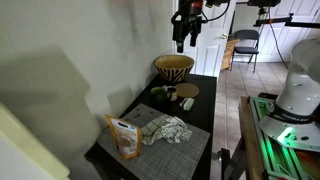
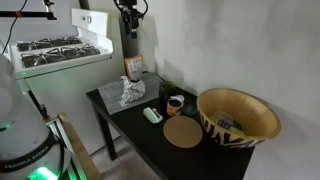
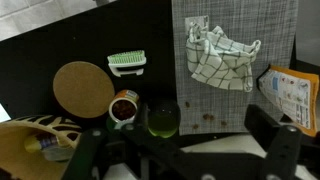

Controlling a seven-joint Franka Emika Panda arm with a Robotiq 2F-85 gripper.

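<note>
My gripper (image 1: 187,32) hangs high above the black table, clear of everything on it. In the wrist view the dark fingers of the gripper stand wide apart, open, with nothing held. A checked cloth (image 3: 220,58) lies crumpled on the grey mat (image 3: 205,112). To one side of it is an orange and white bag (image 3: 290,96), upright in exterior view 2. A white and green brush (image 3: 126,62) lies on the bare black surface. Close together stand a can (image 3: 124,106) and a dark green bottle (image 3: 163,120).
A round brown board (image 2: 184,130) lies flat near the can. The large wooden bowl (image 2: 270,124) stands at the table's end, with some items inside. A stove (image 2: 60,52) is beyond the other end. Bare black table shows along the front edge.
</note>
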